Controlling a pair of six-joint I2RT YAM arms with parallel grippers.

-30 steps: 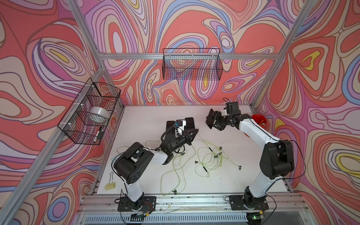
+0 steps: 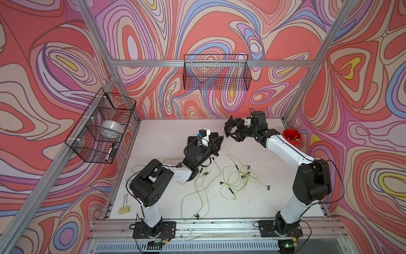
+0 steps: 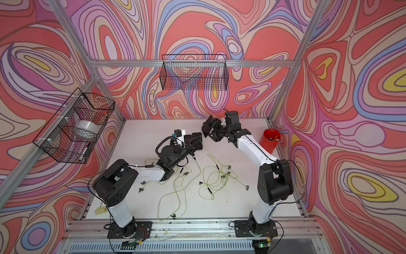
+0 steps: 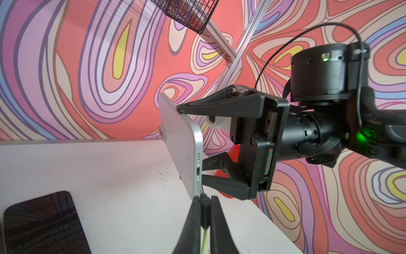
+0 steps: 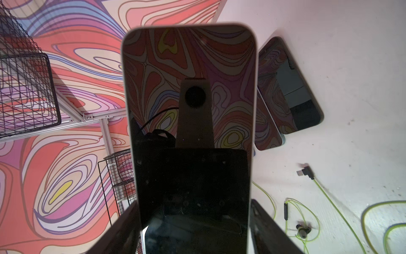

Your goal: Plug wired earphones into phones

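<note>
A silver-backed phone [image 4: 179,144] stands tilted above the table, with my right gripper shut across its side edges. Its dark screen [image 5: 196,190] fills the middle of the right wrist view, and the port in its bottom edge faces the left wrist camera. My left gripper is shut on a black earphone plug [image 4: 205,213] trailing a green cable [image 4: 204,241]. The plug's tip is close to the phone's lower corner, below the port; touching or apart, I cannot tell. In the top left view both grippers [image 2: 222,137] meet near the back middle.
Dark phones [image 5: 291,89] lie flat side by side behind my left gripper. Green earphone cables [image 2: 236,171] spread over the front of the table, with a loose plug [image 5: 306,171] among them. A red bucket [image 2: 291,136] stands right; the back right table is clear.
My right gripper has carried the phone left, towards the left gripper, tilting it. My left gripper has risen slightly and turned a little.
</note>
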